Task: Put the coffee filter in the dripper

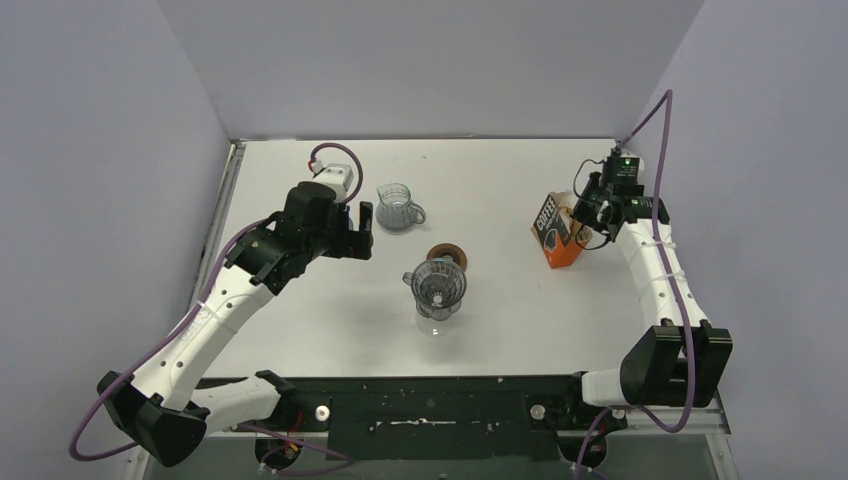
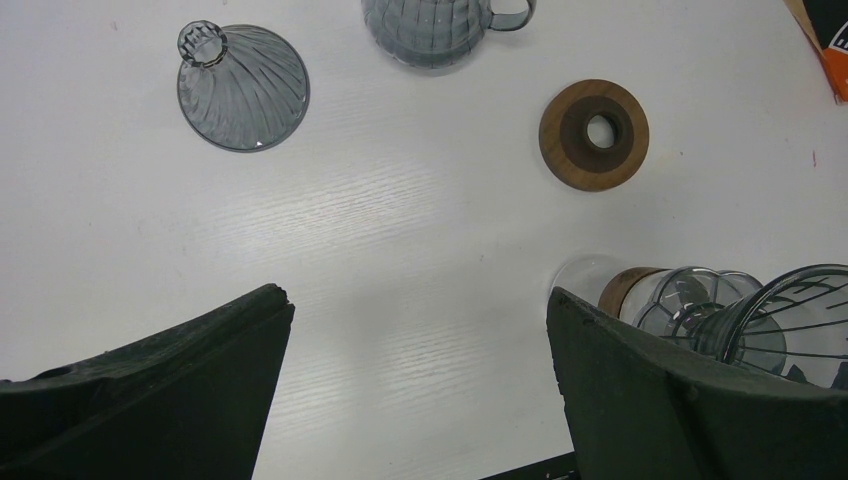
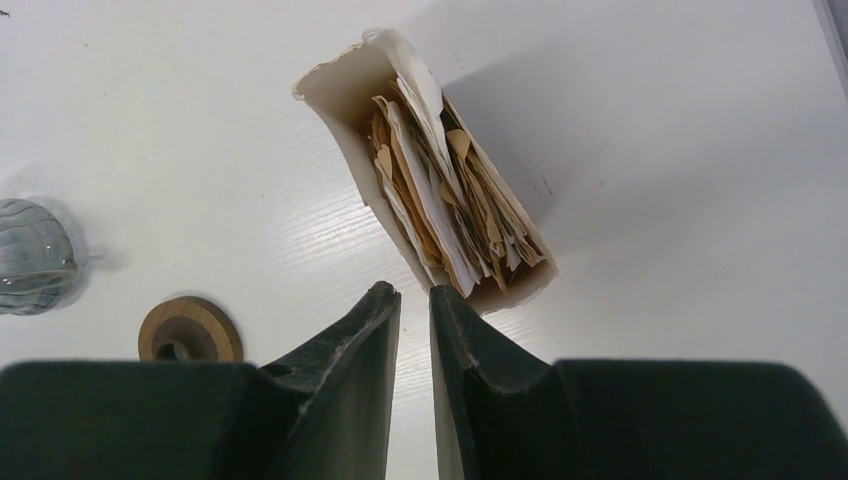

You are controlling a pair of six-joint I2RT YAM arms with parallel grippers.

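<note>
The clear ribbed dripper (image 1: 437, 286) stands near the table's middle on a glass base. Part of the dripper (image 2: 790, 322) also shows at the lower right of the left wrist view. On the right side is an orange and black box (image 1: 562, 236), its top open. White and brown paper filters (image 3: 440, 190) are packed upright inside it. My right gripper is part open, fingertips by the box's near end, nothing visible between them. Wide open and empty, my left gripper hangs over the table's left part.
A glass jug (image 1: 397, 208) stands behind the dripper. Close by lies a wooden ring (image 2: 594, 135). A glass cone (image 2: 244, 88) rests under the left arm. Bare table separates the dripper and the box.
</note>
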